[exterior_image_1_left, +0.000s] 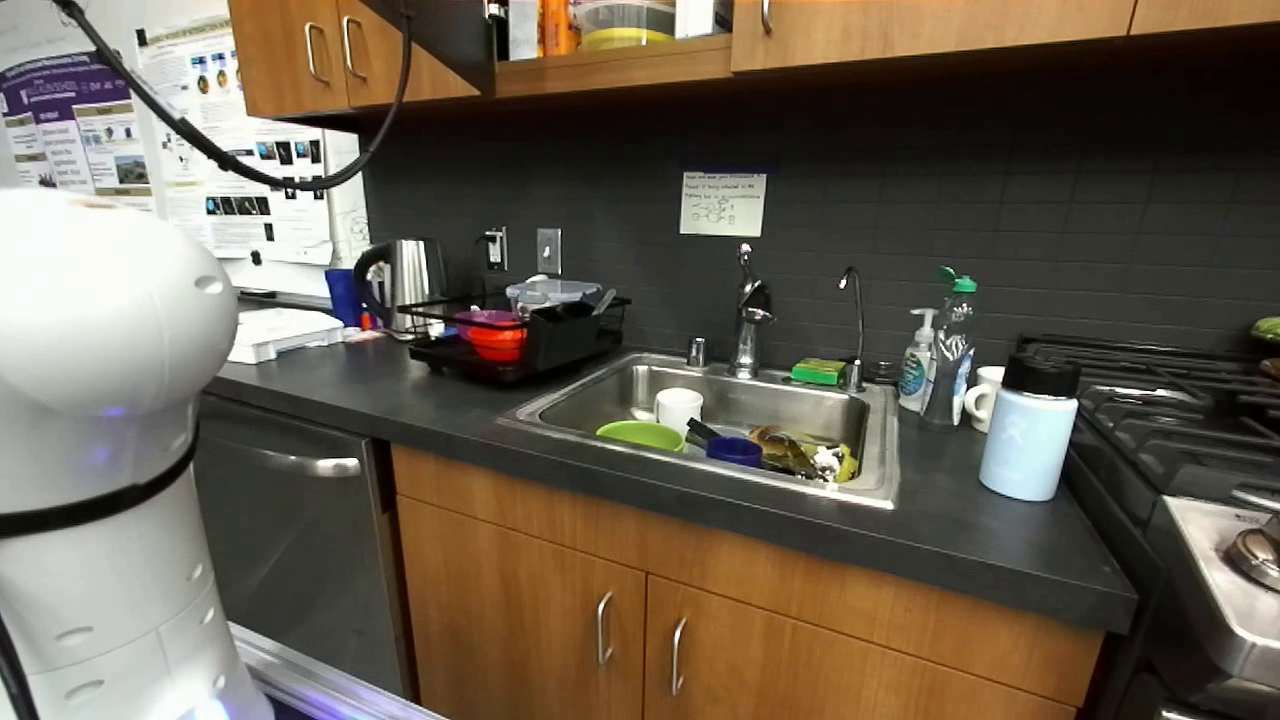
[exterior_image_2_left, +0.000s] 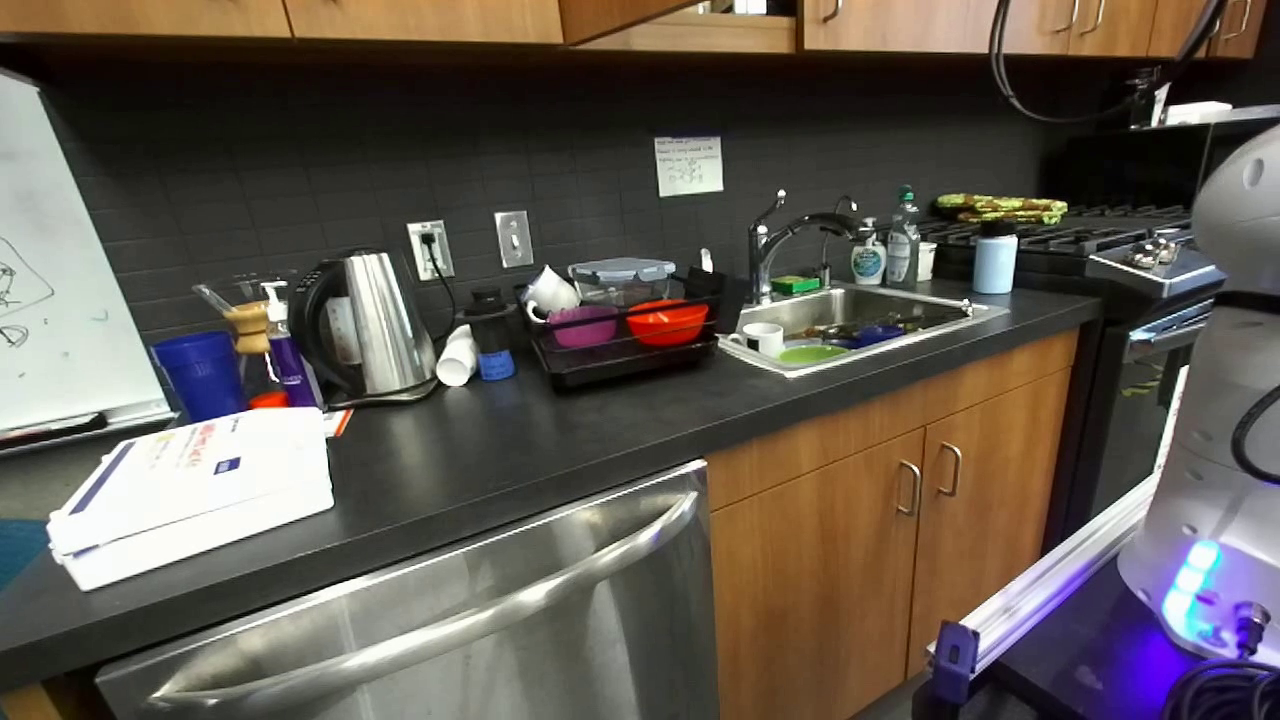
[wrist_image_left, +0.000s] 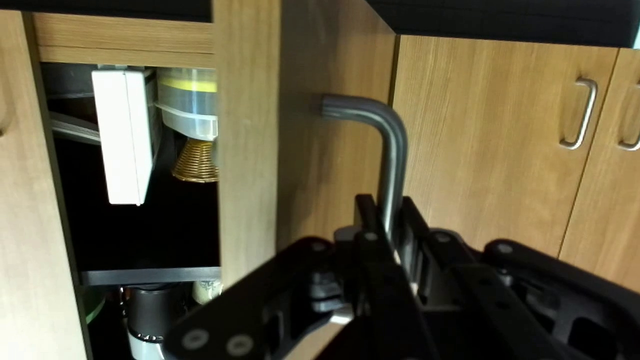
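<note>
In the wrist view my gripper is shut on the lower part of a bent steel door handle (wrist_image_left: 393, 150). That handle belongs to a wooden upper cabinet door (wrist_image_left: 336, 162), which stands swung open, its edge toward the camera. Left of the door the cabinet's inside shows, with a white box (wrist_image_left: 117, 138) and a clear container with a yellow band (wrist_image_left: 189, 99). In exterior view 1 the gripper is out of frame, and only the white arm (exterior_image_1_left: 102, 360) shows at the left.
Closed cabinet doors (wrist_image_left: 498, 132) flank the open one. Under the cabinets are a sink (exterior_image_1_left: 768, 408) holding dishes, a dish rack (exterior_image_1_left: 528, 336) and a kettle (exterior_image_1_left: 414, 282). A black cable (exterior_image_1_left: 240, 162) hangs across the upper left.
</note>
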